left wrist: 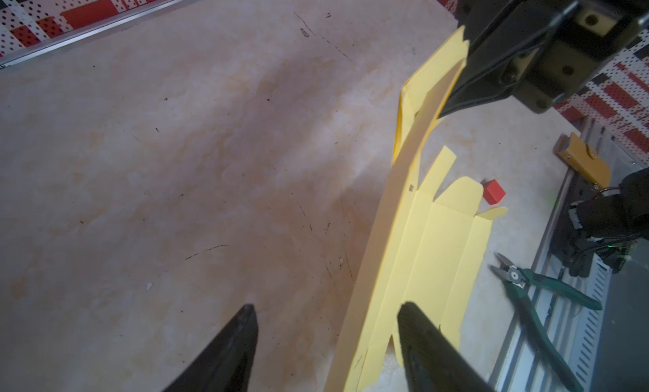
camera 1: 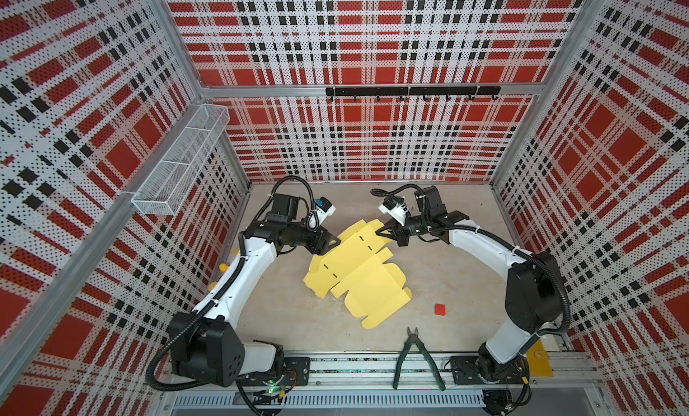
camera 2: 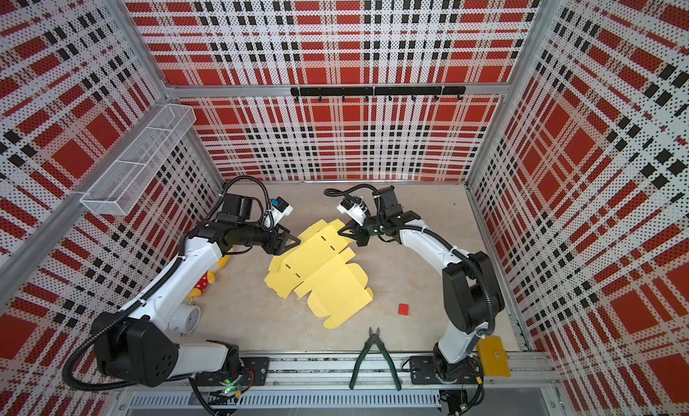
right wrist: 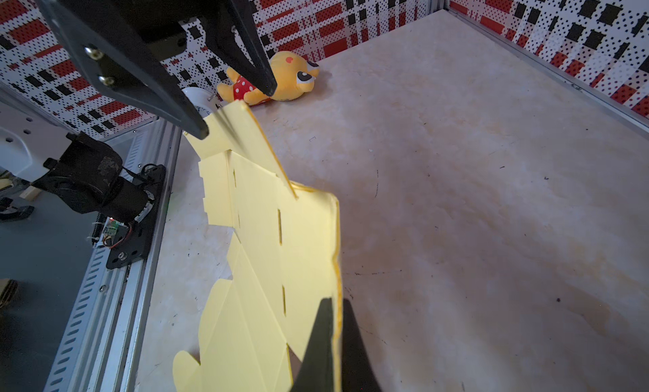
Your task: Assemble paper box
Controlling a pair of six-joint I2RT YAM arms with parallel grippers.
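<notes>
The yellow paper box [camera 1: 356,257] is partly folded, its slotted panel tilted up and its near flaps spread over the table. In the right wrist view, my right gripper is shut on a thin edge of the raised cardboard. My left gripper stands open at the box's other end, with the edge of a yellow wall [left wrist: 368,287] between its spread fingers. That wall lies closer to one finger [left wrist: 422,338]; whether they touch cannot be told. The panel's far side is hidden from the top views.
A red block [camera 1: 440,309] lies right of the box. Green-handled pliers [camera 1: 415,358] rest across the front table edge. A yellow plush toy [right wrist: 287,77] sits at the left side. The table's back is clear.
</notes>
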